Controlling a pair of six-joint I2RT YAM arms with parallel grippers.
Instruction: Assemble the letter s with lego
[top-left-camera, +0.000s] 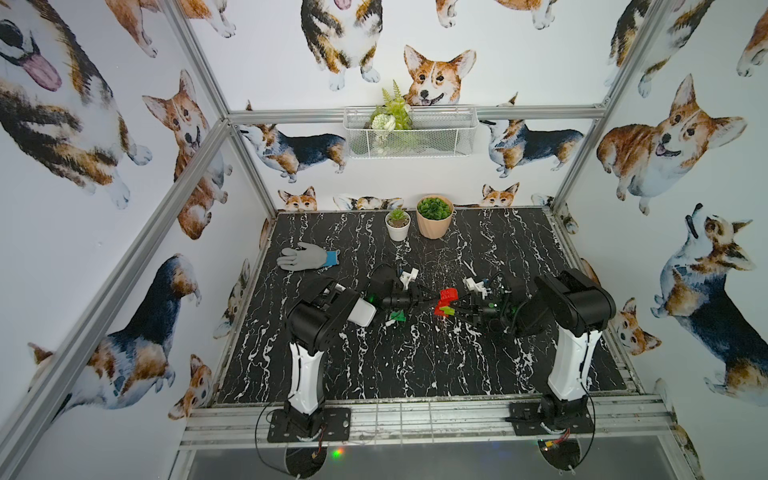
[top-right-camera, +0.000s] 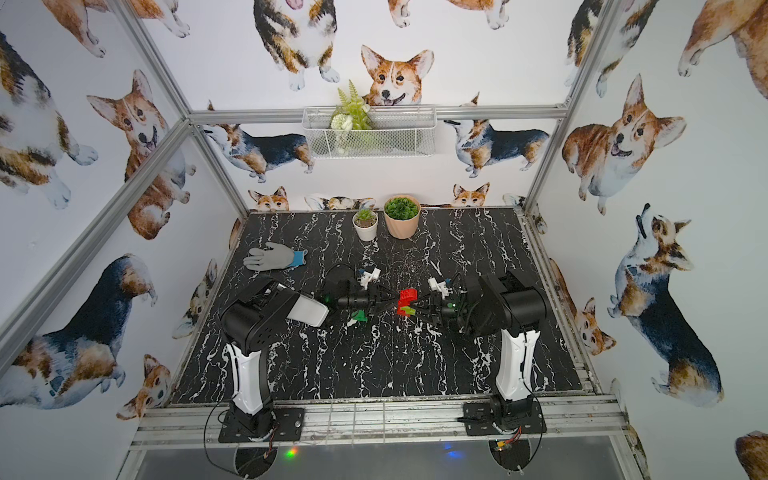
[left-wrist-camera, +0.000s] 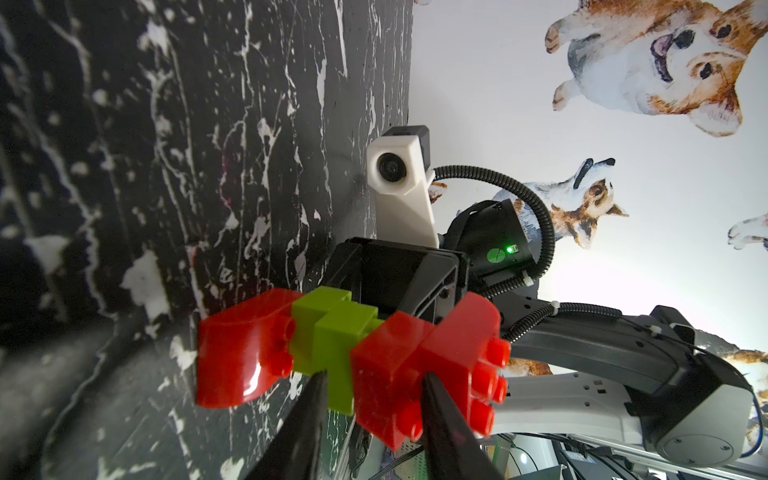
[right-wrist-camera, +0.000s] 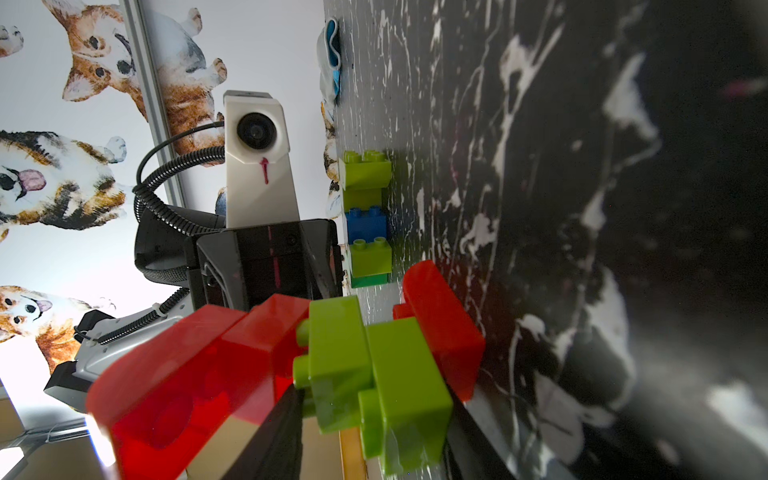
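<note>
Both grippers meet over the table's middle around a cluster of red and lime bricks. In the left wrist view my left gripper is shut on red bricks (left-wrist-camera: 457, 356), joined beside lime bricks (left-wrist-camera: 329, 344); a separate-looking red brick (left-wrist-camera: 241, 352) is beyond, and I cannot tell whether it is attached. In the right wrist view my right gripper is shut on the lime bricks (right-wrist-camera: 404, 392), with red bricks (right-wrist-camera: 184, 376) to one side and another red piece (right-wrist-camera: 441, 328) to the other.
A row of green and blue bricks (right-wrist-camera: 368, 224) lies on the marbled table. A grey glove (top-left-camera: 301, 256) lies back left; two potted plants (top-left-camera: 434, 217) (top-left-camera: 397, 228) stand at the back. The table's front is largely clear.
</note>
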